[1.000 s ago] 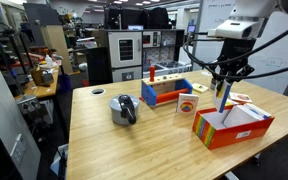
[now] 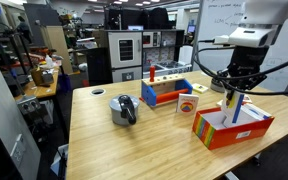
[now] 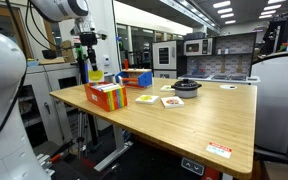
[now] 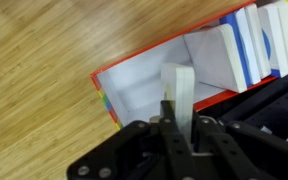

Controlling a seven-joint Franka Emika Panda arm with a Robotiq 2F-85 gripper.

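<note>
My gripper is shut on a slim white book-like item, seen edge-on in the wrist view. In exterior view 1 the item shows a white and blue side, upright, its lower end at the open red-rimmed box. From above, it stands over the bare white part of the box, beside other slim items leaning at the right end. Whether its bottom touches the box floor is hidden. In exterior view 2 a yellow face shows above the box, under the gripper.
Near the box stands a small card with a rainbow. Behind it is a blue and red wooden rack. A grey pot sits mid-table, and flat cards lie on the wood. The front left of the table is clear.
The gripper has moved right across the box with the item. The item now hangs lower, down at the box opening, with more of its white side showing.
</note>
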